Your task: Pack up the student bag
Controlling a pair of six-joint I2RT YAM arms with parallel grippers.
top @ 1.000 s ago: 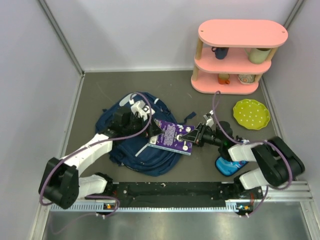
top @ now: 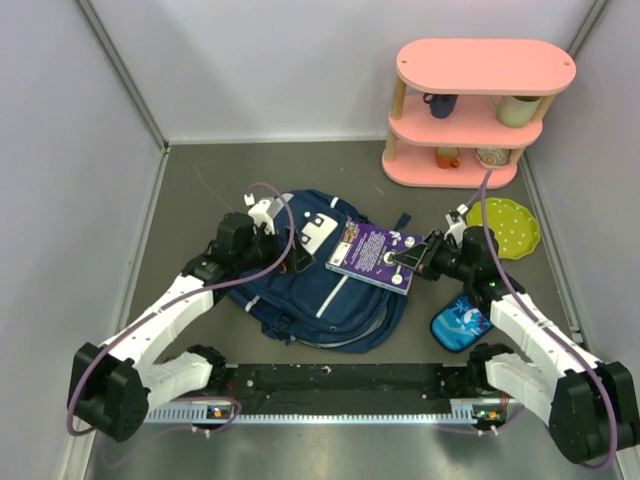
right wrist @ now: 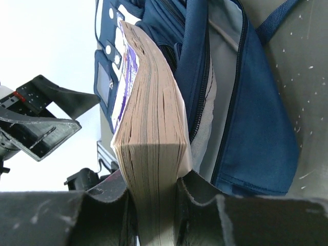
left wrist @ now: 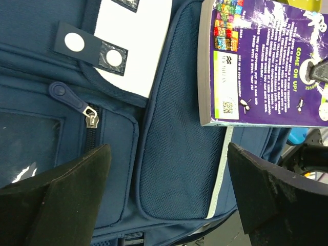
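A navy student bag (top: 310, 290) lies on the grey floor. A purple book (top: 375, 258) is at its right part, its far end over the bag, seen edge-on in the right wrist view with bent pages. My right gripper holds the book's right end. My left gripper (top: 295, 255) stands open over the bag's left half, with nothing between its fingers; in the left wrist view, white tabs and a zipper pull (left wrist: 69, 97) lie below it, the book just beyond.
A blue pouch (top: 460, 322) lies at the front right, a green dotted plate (top: 503, 228) at the right. A pink shelf (top: 480, 65) with cups stands at the back right. The floor at the back left is clear.
The right arm has moved right with the book, and the bag has shifted right with it. My left gripper has moved back from the book toward the left.
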